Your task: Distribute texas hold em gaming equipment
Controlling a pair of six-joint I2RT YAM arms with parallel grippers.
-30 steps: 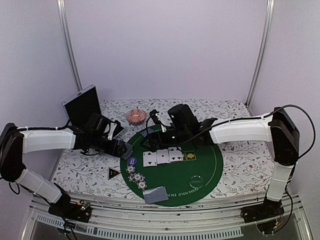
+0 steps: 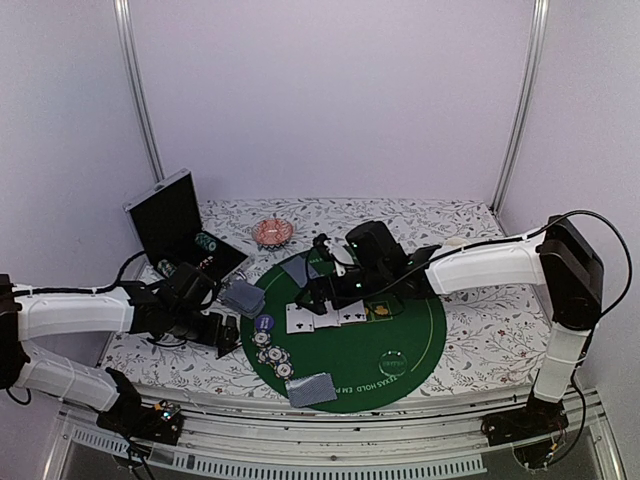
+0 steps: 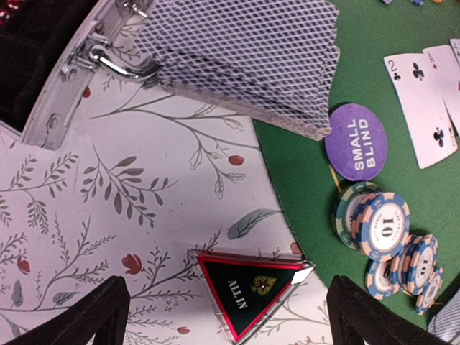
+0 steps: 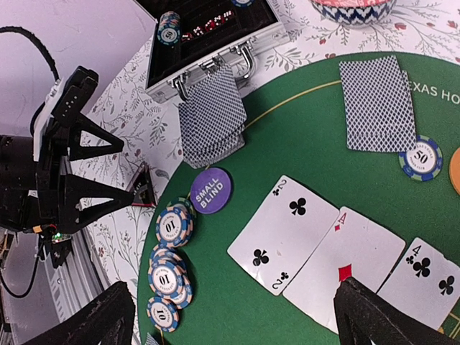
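In the left wrist view, a black ALL IN triangle (image 3: 248,287) in a clear case lies on the patterned tabletop beside the green mat. My left gripper stands open close to it, nothing held between its fingers. A purple SMALL BLIND disc (image 3: 356,142) sits on the mat's left side by a stack of 10 chips (image 3: 382,225). Above the face-up cards hovers my right gripper, open and empty. Those include a two of clubs (image 4: 284,235) and a red ace (image 4: 345,264). A patterned card deck (image 3: 244,54) straddles the mat's left edge.
An open case (image 2: 167,220) stands at the back left, near a red-and-white bowl (image 2: 272,233). Another face-down deck (image 2: 311,390) rests on the mat's front edge. The mat's right side (image 2: 415,335) is mostly clear, apart from a round green marker (image 2: 393,364).
My left gripper has moved toward the front, from beside the left deck to the ALL IN triangle. The right gripper has shifted slightly to the right and forward.
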